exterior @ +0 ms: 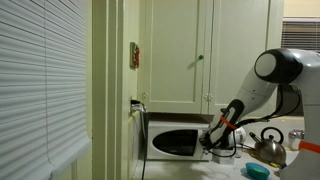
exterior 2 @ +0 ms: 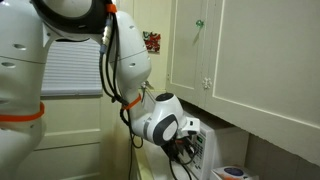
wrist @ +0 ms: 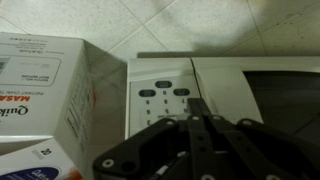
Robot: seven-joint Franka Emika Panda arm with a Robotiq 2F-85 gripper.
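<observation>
A white microwave [exterior: 160,143] stands on the counter below the cabinets, its dark window facing out. In the wrist view its button panel [wrist: 160,97] lies left of the white door frame [wrist: 228,100]. My gripper is shut with nothing visible between its fingers, and its tips overlap the seam between panel and door. Contact there cannot be made out. Exterior view 1 puts the gripper [exterior: 205,144] at the right end of the microwave front. From the side, the gripper [exterior 2: 184,150] is close to that front, partly hidden by the arm.
Printed boxes [wrist: 40,95] stand close beside the button panel. A kettle [exterior: 267,145] and a teal bowl [exterior: 257,171] occupy the counter right of the arm. Cabinets [exterior: 172,55] hang overhead. Bare counter [exterior: 185,170] shows before the microwave.
</observation>
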